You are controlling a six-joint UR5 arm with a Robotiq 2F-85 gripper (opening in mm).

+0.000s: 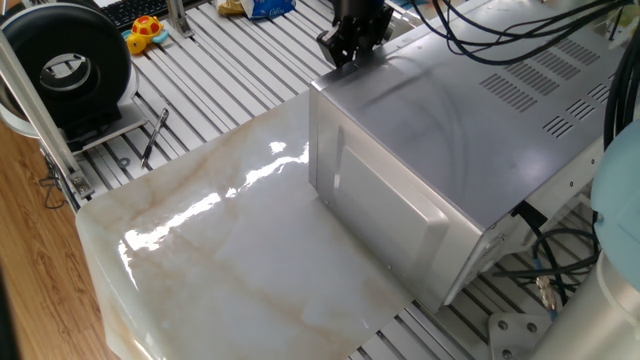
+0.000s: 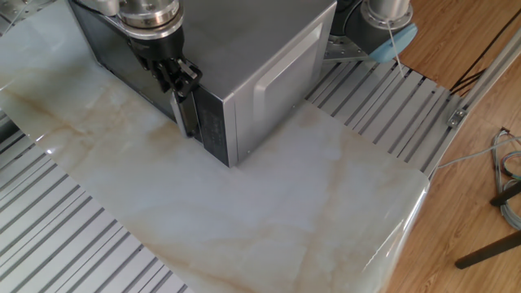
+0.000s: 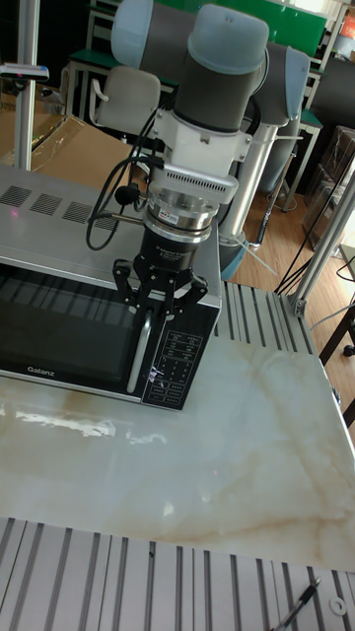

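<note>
A silver microwave oven (image 1: 450,110) stands on the marbled sheet with its door shut. Its black door front (image 3: 63,331) carries an upright, bar-shaped handle (image 3: 140,356) beside the control panel (image 3: 176,363). My gripper (image 3: 154,309) points down at the front of the oven, its fingers spread apart near the handle's upper end. In the second exterior view the gripper (image 2: 181,88) is just above the same handle (image 2: 181,115). Whether the fingertips touch the handle cannot be made out. Only part of the gripper (image 1: 350,50) shows beyond the oven's top edge in the first exterior view.
The marbled sheet (image 2: 269,220) in front of and beside the oven is clear. A yellow-orange toy (image 1: 146,34), a pen (image 1: 155,137) and a black round device (image 1: 68,65) lie away from it. Black cables (image 1: 510,38) hang over the oven's top.
</note>
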